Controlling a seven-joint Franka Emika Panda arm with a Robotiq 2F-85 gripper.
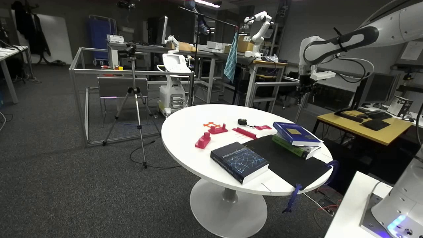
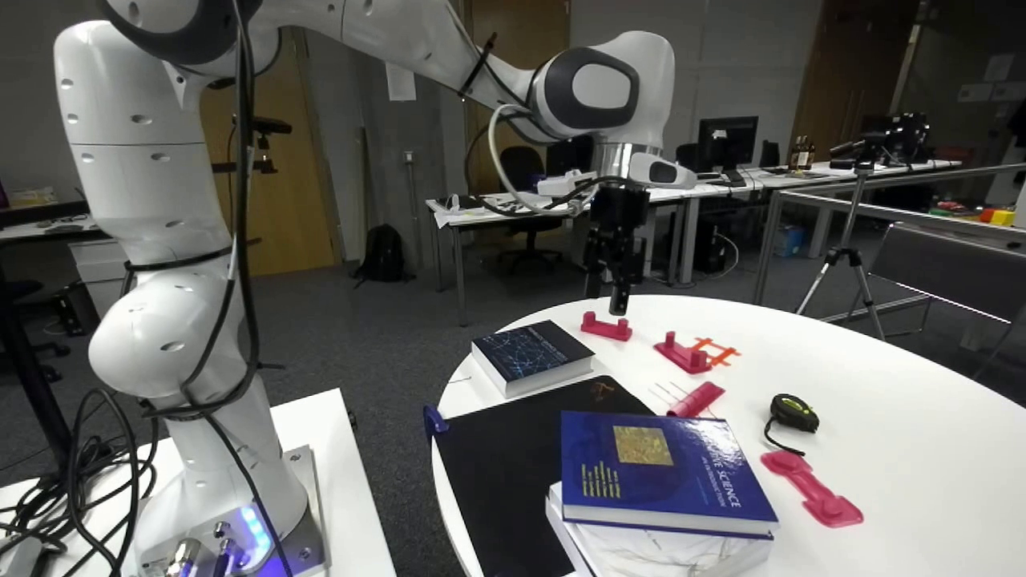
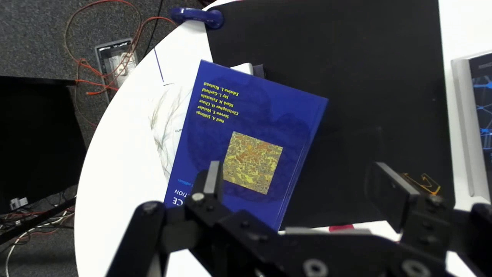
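High over the round white table hangs my gripper, its fingers wide open and empty. Below it in the wrist view lies a blue book, partly covered by the left finger. This book rests on a stack, with a white marbled book under it and a green one lower down, seen in exterior view 1. A dark book with a blue network pattern lies flat on the table, apart from the stack, at the black mat's other side.
The black mat is held by blue clamps at the table edge. Several pink printed parts, an orange frame and a tape measure lie beyond the books. The far table surface is otherwise clear.
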